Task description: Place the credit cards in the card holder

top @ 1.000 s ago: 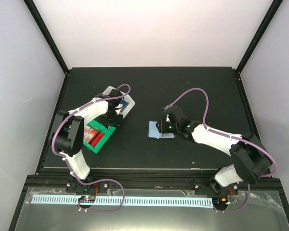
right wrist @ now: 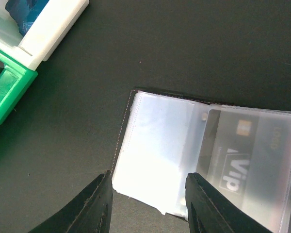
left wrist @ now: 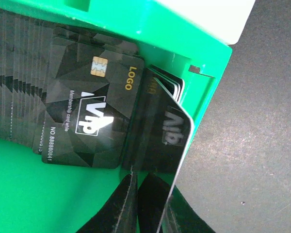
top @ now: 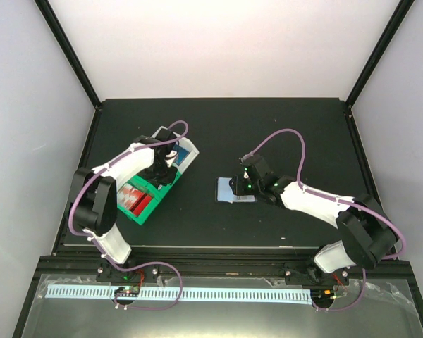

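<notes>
In the left wrist view, black credit cards (left wrist: 89, 107) fill a green tray (left wrist: 63, 194). My left gripper is down at the tray's end, its fingertips around the lower part of a tilted black card (left wrist: 165, 131); whether they grip it is unclear. The open card holder (right wrist: 155, 150), with clear sleeves and a card (right wrist: 235, 170) visible in the right one, lies on the table. My right gripper is open over its near edge, nothing between its fingers.
A white tray (top: 187, 155) with blue contents adjoins the green tray, which also holds red items (top: 134, 201). The table between trays and holder, and behind the holder, is bare.
My left arm has shifted slightly left and toward the near edge over the last second. The right arm and card holder have not moved.
</notes>
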